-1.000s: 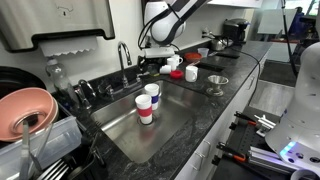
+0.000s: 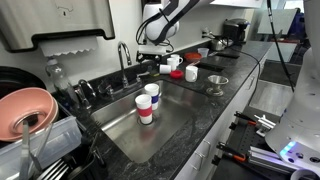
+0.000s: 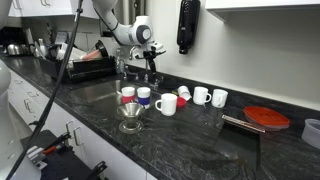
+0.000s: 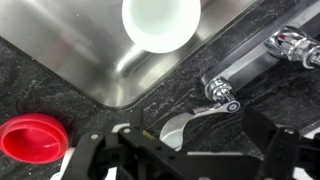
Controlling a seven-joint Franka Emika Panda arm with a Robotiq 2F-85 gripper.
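Observation:
My gripper is open, with nothing held between its fingers. In the wrist view, a metal lever-like fitting point(image 4: 203, 117) lies between and ahead of the fingertips, at the sink's edge. A round white item point(image 4: 160, 18) shows at the top, over the steel sink point(image 4: 75, 45). At lower left is a red cup point(image 4: 33, 138). The sink point(image 2: 122, 132) also shows in exterior view 1, where a white-and-red cup stands with another cup point(image 2: 153, 91) behind. Contact between gripper and fitting cannot be told.
A tall faucet point(image 2: 123, 58) rises behind the sink. A rack of dishes point(image 2: 40, 125) crowds the left side. Several mugs, among them a white mug point(image 3: 168, 103), and a metal bowl point(image 3: 130, 118) occupy the counter. Further right, the counter point(image 3: 190, 150) is bare in front.
The arm's upper part stands in a slightly different pose than about a second ago. The cups and the other counter objects look unmoved.

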